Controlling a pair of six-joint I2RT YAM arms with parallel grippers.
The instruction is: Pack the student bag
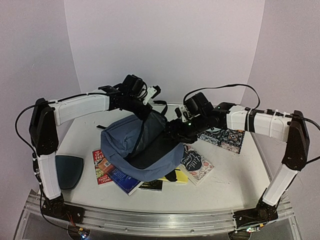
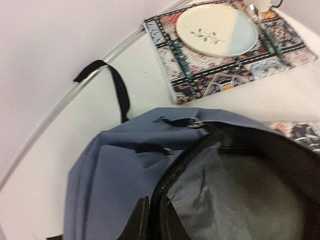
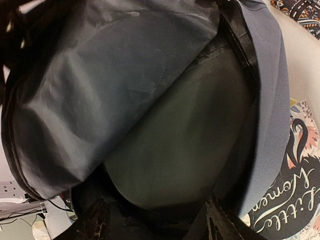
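Observation:
The blue backpack [image 1: 117,142] lies in the middle of the table with its mouth spread apart and its dark inside showing. At the back of the mouth, my left gripper [image 1: 145,115] is shut on the bag's black zipped edge [image 2: 187,155], which runs up from between its fingers in the left wrist view. My right gripper [image 1: 175,134] is over the right part of the opening. Its fingers [image 3: 95,220] stand wide apart in the right wrist view, with the grey lining [image 3: 175,135] in front of them and nothing clearly held.
Partly under the bag lie a red book [image 1: 101,172], a blue book [image 1: 125,181] and the Little Women book [image 1: 196,164]. A dark tray [image 1: 69,171] is at left. A patterned mat [image 2: 192,90] with a plate [image 2: 217,30] lies at back right. The front right is clear.

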